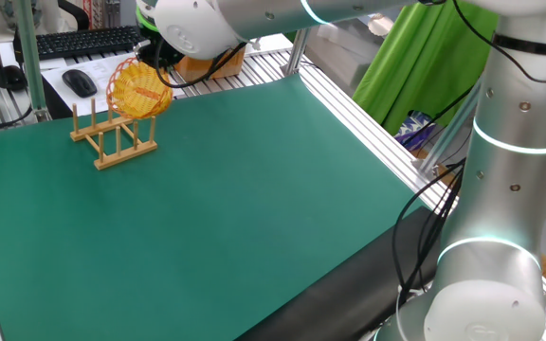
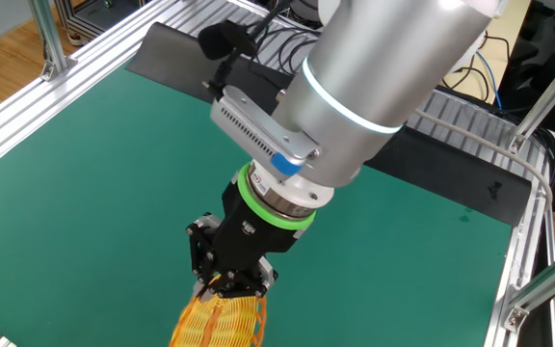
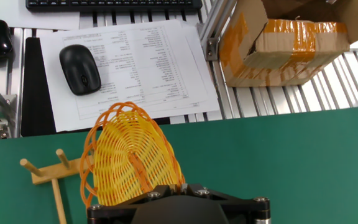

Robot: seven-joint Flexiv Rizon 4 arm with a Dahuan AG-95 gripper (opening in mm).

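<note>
A yellow woven basket (image 1: 140, 90) with an orange looped rim is held tilted on its side, over the back right part of a wooden peg rack (image 1: 126, 156). My gripper (image 2: 227, 289) is shut on the basket's edge; in the second exterior view the basket (image 2: 218, 323) hangs below the black fingers and runs out of the picture. From the wrist, the basket (image 3: 132, 155) reaches forward and left from the gripper, hiding part of the rack (image 3: 58, 171). Whether basket and rack touch I cannot tell.
Behind the green mat (image 1: 235, 208) lie a mouse (image 3: 79, 70), papers (image 3: 148, 68) and a keyboard (image 1: 79, 42). An open cardboard box (image 3: 291, 50) stands at the back right. Most of the mat is clear.
</note>
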